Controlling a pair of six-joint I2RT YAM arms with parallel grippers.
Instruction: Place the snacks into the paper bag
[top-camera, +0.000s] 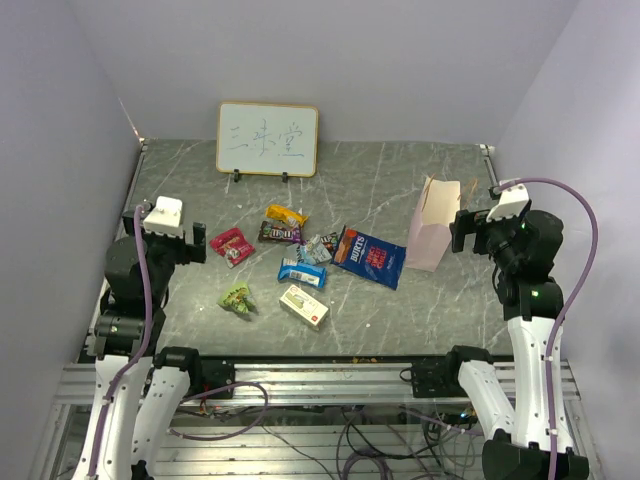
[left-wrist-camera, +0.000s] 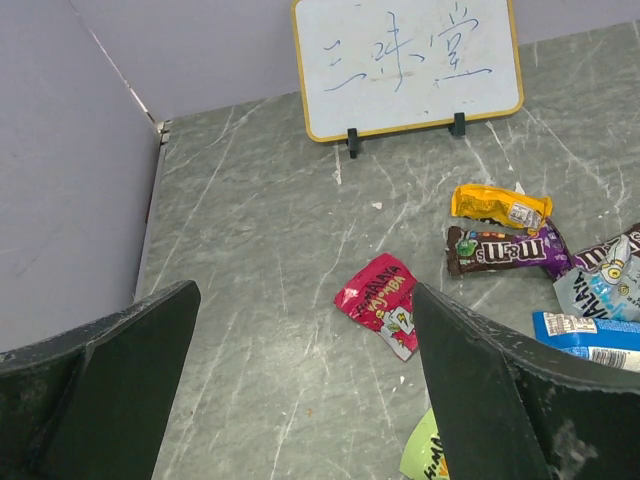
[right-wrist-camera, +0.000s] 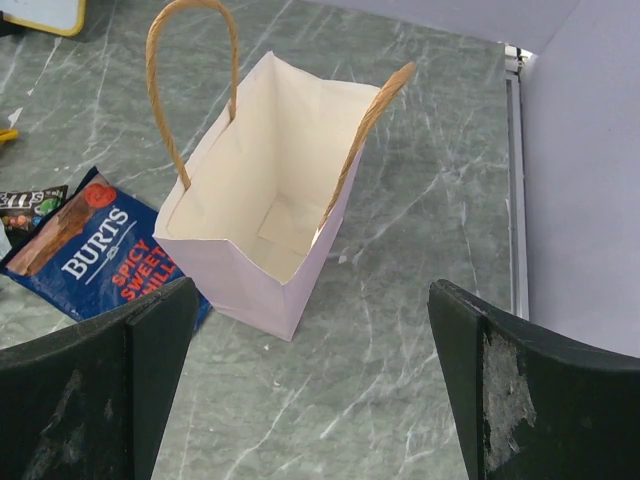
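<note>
A pink paper bag (top-camera: 426, 235) stands open on the right of the table, empty inside in the right wrist view. Left of it lie a Burts chip bag (top-camera: 368, 260), a red packet (top-camera: 232, 246), a yellow packet (top-camera: 286, 214), a brown-purple candy packet (top-camera: 279, 232), grey-blue packets (top-camera: 315, 251), a blue packet (top-camera: 301, 273), a green packet (top-camera: 236, 298) and a white box (top-camera: 303, 306). My left gripper is open above the left side, nothing between its fingers. My right gripper is open beside the bag, also empty.
A whiteboard (top-camera: 267, 138) on small stands is at the back. Walls border the table (top-camera: 180, 320) at back and sides. The back left and front right of the surface are clear.
</note>
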